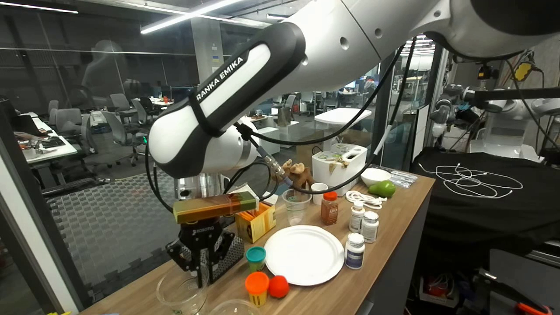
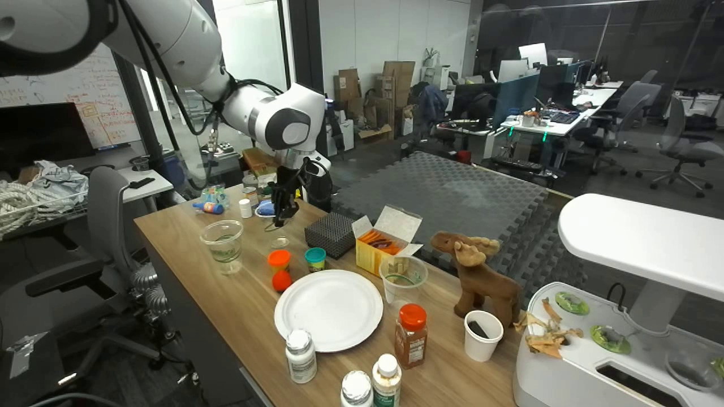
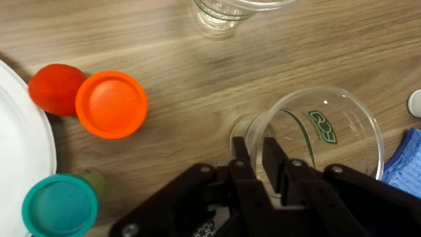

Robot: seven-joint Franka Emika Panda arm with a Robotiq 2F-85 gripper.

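The clear plastic cup [image 3: 323,130] with a green logo is at the gripper in the wrist view. My gripper has its two fingers close together, one on either side of the cup's near wall, with a narrow gap between them. Whether the pads press on the wall cannot be told. In exterior view 1 the gripper [image 1: 203,270] points down over the rim of the clear cup [image 1: 181,294]. A second clear cup [image 2: 224,244] stands apart from it, towards the table's front edge.
An orange-lidded tub [image 3: 111,104], a red ball [image 3: 57,89] and a teal-lidded tub [image 3: 60,205] sit between the cup and the white plate [image 2: 329,308]. A black mesh block [image 2: 330,233] is close to the gripper. Blue cloth [image 3: 406,166] lies beyond the cup.
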